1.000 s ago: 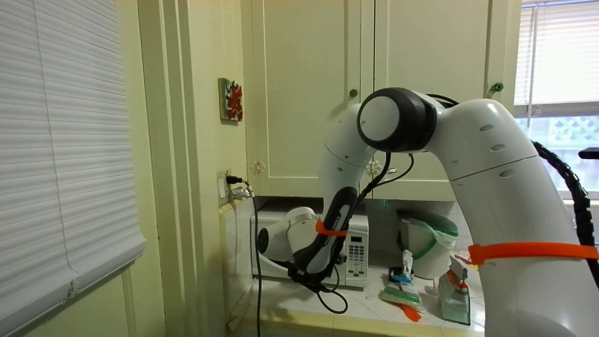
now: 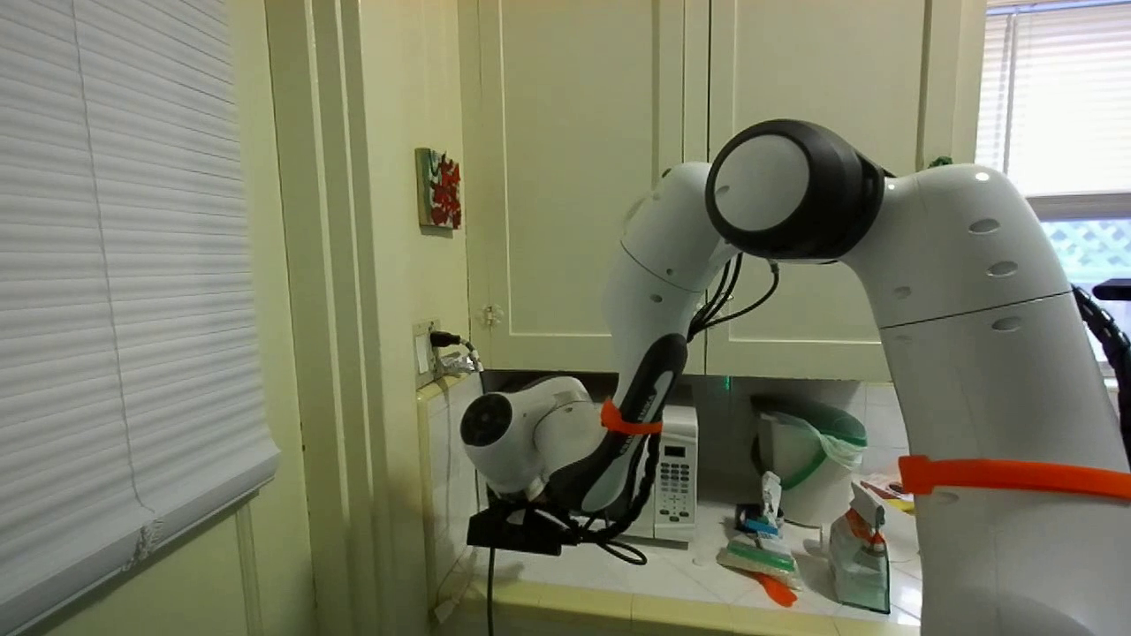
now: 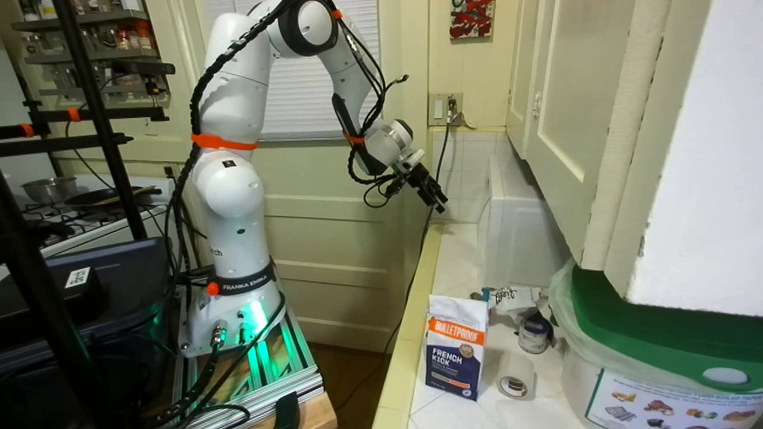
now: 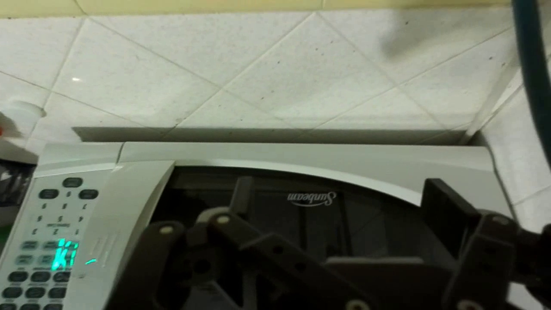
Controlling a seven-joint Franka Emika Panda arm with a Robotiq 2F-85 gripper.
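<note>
In the wrist view a white Sunbeam microwave (image 4: 310,155) faces my gripper, its door shut and its dark window behind the fingers. The fingers stand wide open with nothing between the fingertips. Upside down at left is the keypad (image 4: 62,217), beside the door's broad white handle (image 4: 129,206). From exterior view 2, my gripper (image 3: 438,204) hangs in the air over the counter's front edge, angled downward and apart from the microwave (image 3: 526,232). The arm hides much of the microwave (image 2: 676,466) in exterior view 1.
Along the counter stand a coffee bag (image 3: 455,347), a tape roll (image 3: 515,375) and a green-lidded bin (image 3: 665,329). Cabinets (image 3: 565,93) overhang the microwave. A black power cord (image 3: 441,161) runs down behind the gripper. Bare tiles (image 4: 258,67) lie before the microwave.
The elbow has risen and shifted right in exterior view 1. My wrist has swung left and turned, and the black gripper body now shows below it, farther left than before.
</note>
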